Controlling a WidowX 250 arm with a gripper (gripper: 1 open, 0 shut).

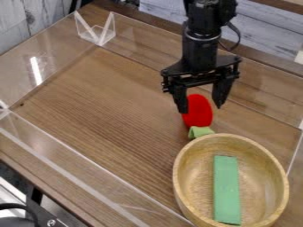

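The black gripper [198,96] reaches down from the top centre with its two fingers spread open on either side of a red oval object [199,110], slightly above it. Just under the red object lies a small light green piece [200,132]. Whether the fingers touch the red object cannot be told from this view.
A pale wooden bowl [197,175] at the lower right holds a green bar [226,189]. A clear plastic holder [96,27] stands at the back left. The left and middle of the wooden table [89,115] are otherwise clear.
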